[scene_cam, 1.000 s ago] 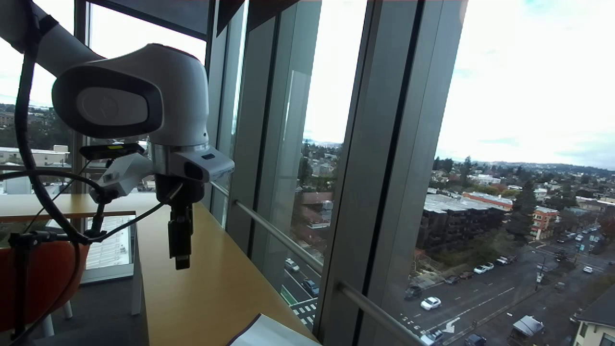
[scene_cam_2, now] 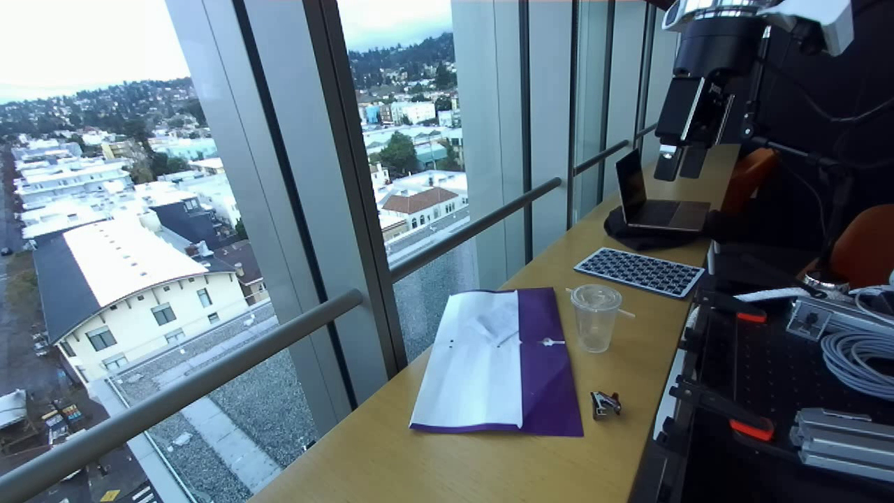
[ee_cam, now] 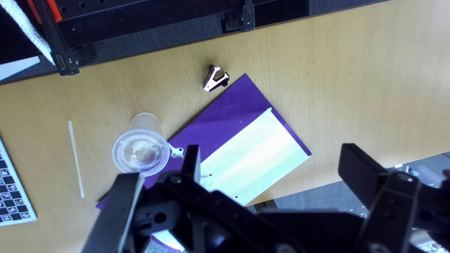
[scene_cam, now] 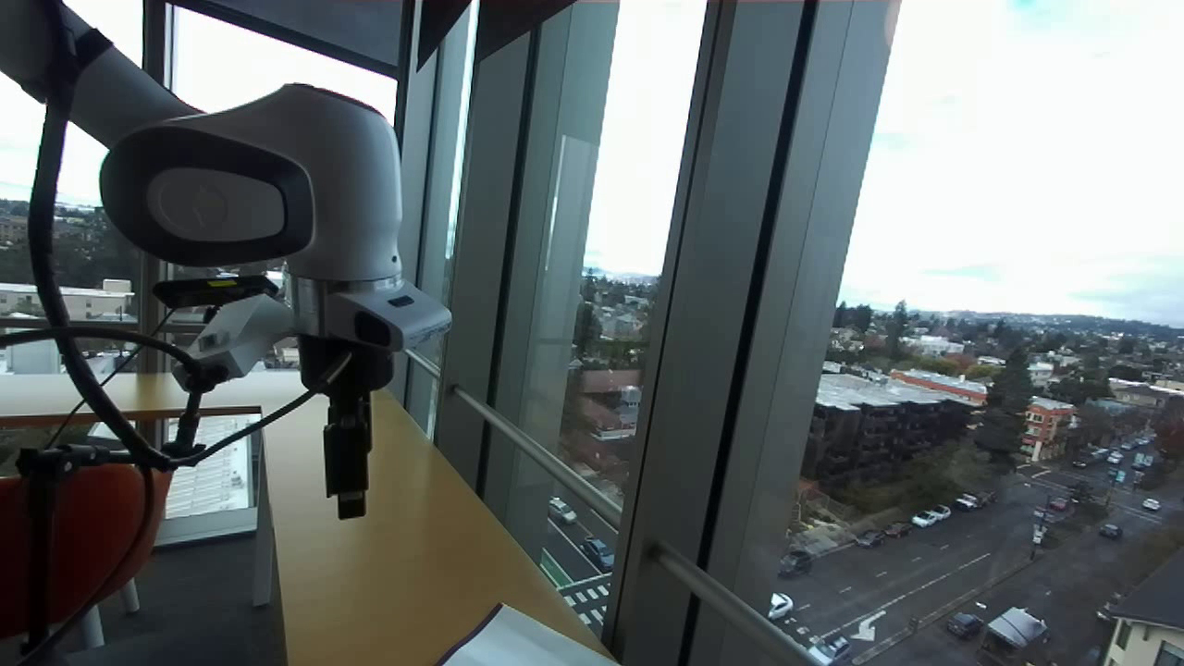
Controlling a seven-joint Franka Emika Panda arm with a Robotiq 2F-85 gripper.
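My gripper hangs high above the table, open, its black fingers (ee_cam: 362, 168) wide apart with nothing between them. In exterior view 1 the gripper (scene_cam: 351, 499) points straight down. Below lies a purple folder (scene_cam_2: 549, 377) with white paper (scene_cam_2: 469, 369) on it. Close by stands a clear plastic cup (scene_cam_2: 596, 323) with a lid; from above, the cup (ee_cam: 141, 151) is left of the folder's middle. A small metallic staple remover (ee_cam: 216, 78) rests near the folder's corner, close to the table's edge. A thin white straw (ee_cam: 76, 158) lies left of the cup.
A black-and-white checkered board (scene_cam_2: 641, 272) and an open laptop (scene_cam_2: 662, 209) sit farther along the narrow wooden table (scene_cam_2: 436, 469). Windows and a metal rail (scene_cam_2: 478, 230) line one side. A black bench (scene_cam_2: 779, 377) with cables borders the other. Bare wood (ee_cam: 379, 76) shows right of the folder.
The arm and gripper look the same as a second ago in exterior view 1. Only cars on the street outside have moved.
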